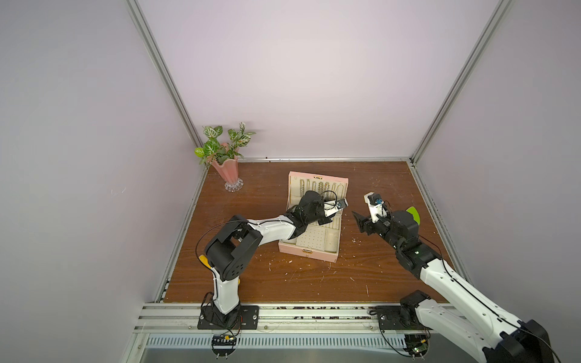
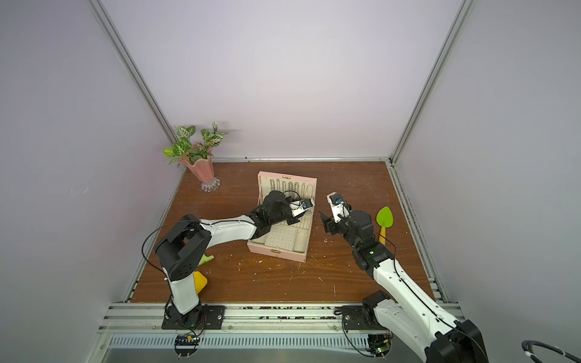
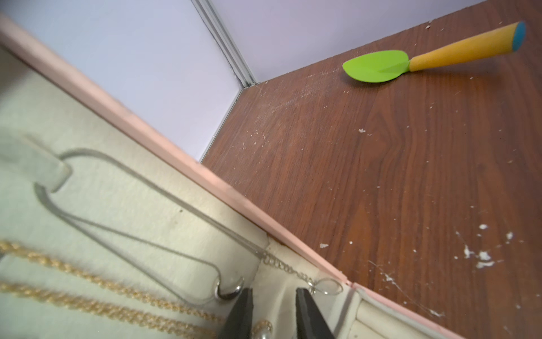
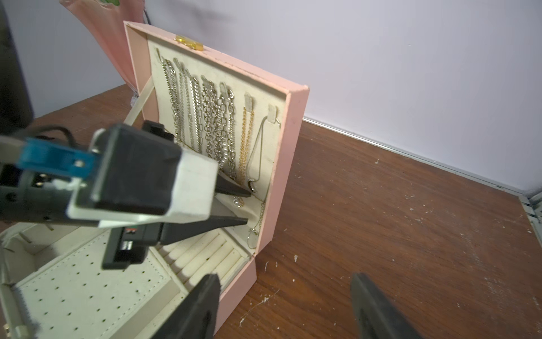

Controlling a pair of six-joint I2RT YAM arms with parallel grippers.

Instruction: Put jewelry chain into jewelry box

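The pink jewelry box stands open, with several silver and gold chains hanging inside its raised lid. At the lid's right end, a thin silver chain loops over a hook, and its lower end with a ring hangs near the lid's bottom corner. Beside it hangs a gold chain. My left gripper reaches into the box at this corner, its fingers parted and close to the chains' lower ends; nothing shows held. To the right of the box, my right gripper is open and empty.
A pink vase with a plant stands at the back left. On the right lies a green and yellow toy shovel; a yellow object is near the left arm's base. Bare table lies right of the box.
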